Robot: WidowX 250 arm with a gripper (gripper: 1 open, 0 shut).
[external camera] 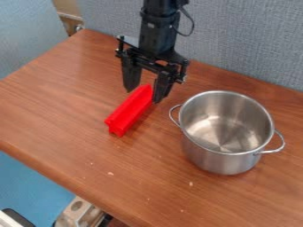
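A red bar point(126, 115) lies diagonally on the wooden table, left of a steel pot point(224, 144) with two side handles. The black gripper point(145, 81) hangs low over the bar's far end, its two fingers apart on either side of that end; whether they touch the bar is unclear.
The wooden table point(66, 102) is clear to the left and in front. A grey padded wall point(249, 40) stands behind it. A blue surface point(24, 182) and a metal fitting lie beyond the table's near left edge.
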